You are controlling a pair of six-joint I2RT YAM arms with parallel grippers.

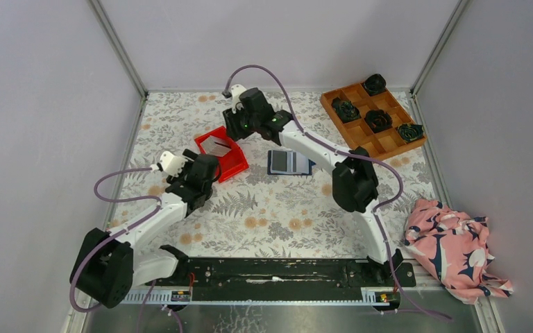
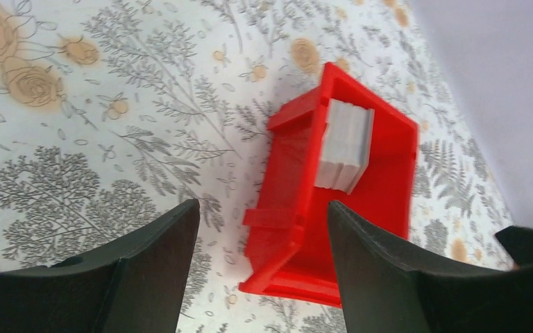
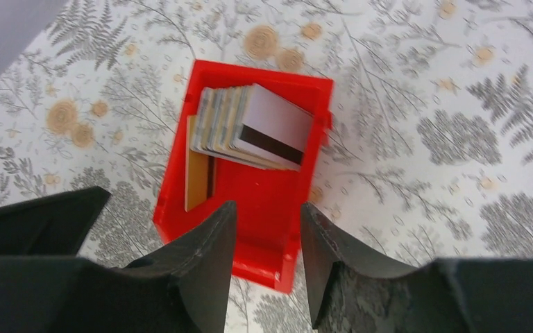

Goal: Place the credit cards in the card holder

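The red plastic box (image 1: 232,161) holds a stack of cards (image 3: 273,121), some pale, some edged yellow, one with a dark stripe. A flat blue-edged card holder (image 1: 289,162) with grey panels lies right of the box in the top view. My left gripper is open at the box's near left, nothing between its fingers. My right gripper is above the box's back side, fingers apart with nothing held.
A wooden compartment tray (image 1: 388,139) with dark coiled items stands at back right. A pink patterned cloth (image 1: 451,257) lies at lower right. Walls bound the back and sides. The front middle of the table is clear.
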